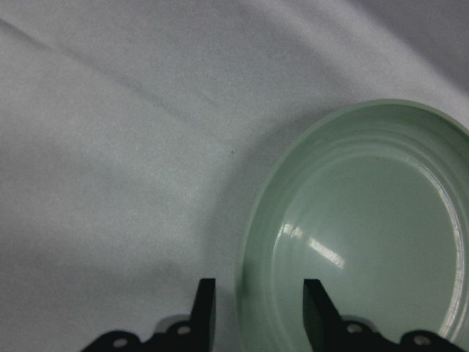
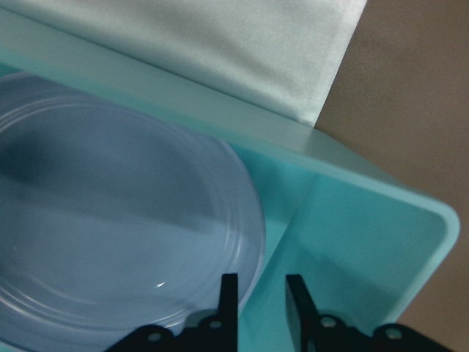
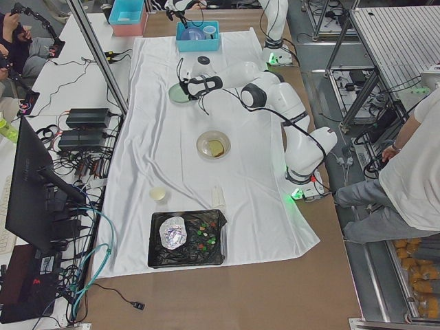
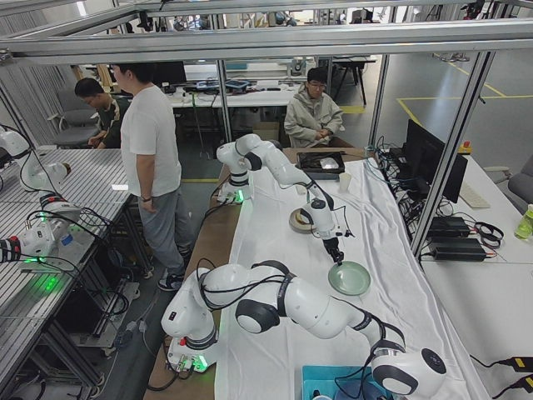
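Note:
A green plate [image 1: 374,227] lies on the white cloth; my left gripper is open over its rim, with the rim between and below its fingertips, not visibly gripped. In the camera right view the plate [image 4: 350,278] is just beside that gripper [image 4: 336,255]. A blue plate [image 2: 110,198] sits inside the turquoise bin [image 2: 381,242], with my right gripper open above its edge, near the bin's corner.
A beige bowl with something yellow inside [image 3: 213,147] lies mid-table. A small cream cup [image 3: 157,194] and a black tray [image 3: 186,256] holding foil and small coloured pieces are toward one end. Much cloth is clear.

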